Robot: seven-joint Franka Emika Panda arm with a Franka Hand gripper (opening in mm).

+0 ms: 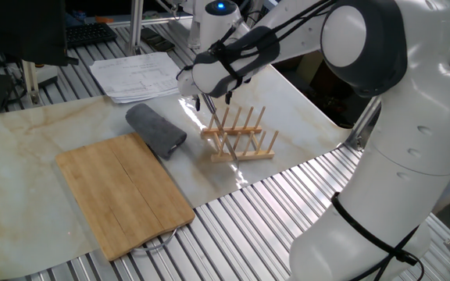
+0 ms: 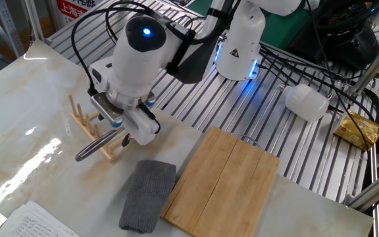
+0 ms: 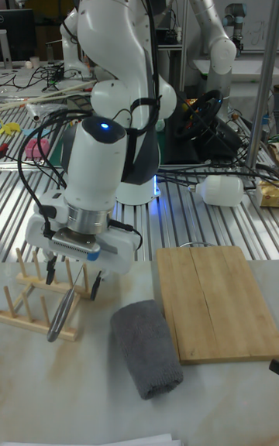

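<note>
A silver-handled utensil, perhaps a knife (image 3: 60, 313), leans in the wooden rack (image 1: 242, 157), which has two rows of upright pegs. Above the rack my gripper (image 3: 74, 275) points downward, its two black fingers (image 3: 97, 283) spread well apart. From the front, the utensil's handle slants toward the camera below the gap between those fingers. In exterior view 1, its upper end reaches up near the fingertips; contact cannot be made out. Exterior view 2 shows the handle (image 2: 96, 146) sticking out beyond the rack, with part of the rack hidden by the hand.
A rolled grey towel (image 1: 156, 130) lies between the rack and a wooden cutting board (image 1: 123, 191). Papers (image 1: 135, 76) rest at the marbled sheet's far edge. A white rounded object (image 2: 306, 103) sits on the slatted metal table. Bare sheet (image 1: 22, 179) extends beside the board.
</note>
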